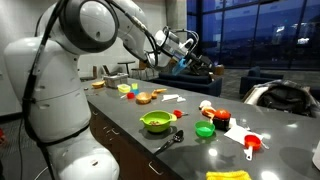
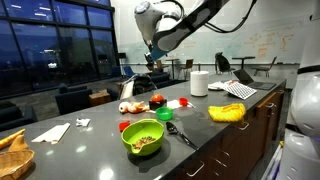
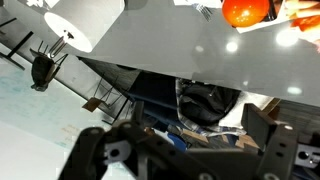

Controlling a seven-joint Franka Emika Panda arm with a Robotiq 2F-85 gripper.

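High above the counter, my gripper stands open and apart from everything below it. In the wrist view its dark fingers show at the bottom, spread wide with nothing between them. On the counter are a large green bowl with some food in it, a smaller green bowl, a red pan with a pale handle and a black ladle. A folded yellow cloth lies at the edge. From above, the wrist view shows a round orange-red item at the counter's far side.
A white cylinder stands on the counter's right in exterior view 2. White paper lies near the small bowl. Beyond the counter are dark chairs and a dark bag. Bare grey counter extends to the left.
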